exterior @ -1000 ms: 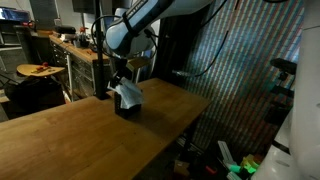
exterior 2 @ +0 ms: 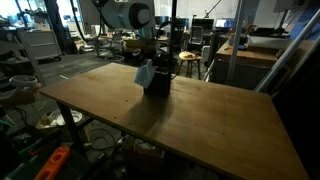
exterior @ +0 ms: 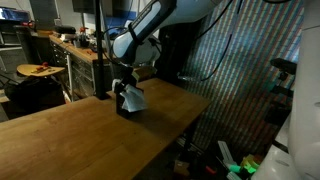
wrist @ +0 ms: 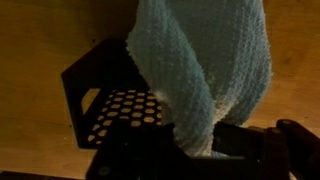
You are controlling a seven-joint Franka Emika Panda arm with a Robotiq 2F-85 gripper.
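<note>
A pale blue cloth (wrist: 222, 60) hangs in the wrist view, its gathered end pinched by my gripper, which is shut on it. Beneath and beside the cloth is a black basket (wrist: 82, 78) with a perforated base and a slot in one wall. In exterior view 1 the cloth (exterior: 131, 98) drapes in front of the basket, covering much of it. From the other side, the cloth (exterior 2: 145, 76) hangs at the left of the black basket (exterior 2: 159, 82). Whether it touches the rim I cannot tell.
The wooden table (exterior: 60, 140) is bare in front and to the sides of the basket. A dark post (exterior: 98, 50) rises at the table's far edge. Beyond it stands a stool with a yellow seat (exterior: 38, 70).
The arm has come down a little and slightly to the right in exterior view 1. The cloth has shifted slightly lower with it, still in the gripper.
</note>
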